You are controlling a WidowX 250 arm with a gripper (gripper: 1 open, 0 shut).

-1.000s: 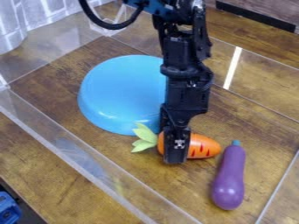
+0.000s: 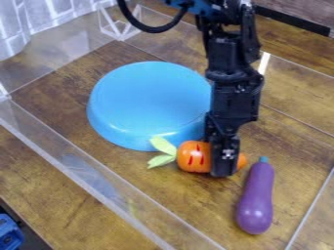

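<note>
The black gripper (image 2: 220,151) is lowered onto an orange toy carrot (image 2: 196,156) with pale green leaves, its fingers over the carrot's right half; whether they are closed on it is hidden. A purple toy eggplant (image 2: 256,199) lies to the right and nearer the camera. A blue upturned bowl or plate (image 2: 141,103) sits behind and left of the carrot, partly behind the arm.
The wooden floor of the tray (image 2: 92,195) is bare at the front left and far right. Clear walls edge it on the left and right, and a blue object shows in the bottom left corner.
The gripper has shifted slightly right across the carrot, uncovering more of its left part. The carrot's leaves have stayed in place.
</note>
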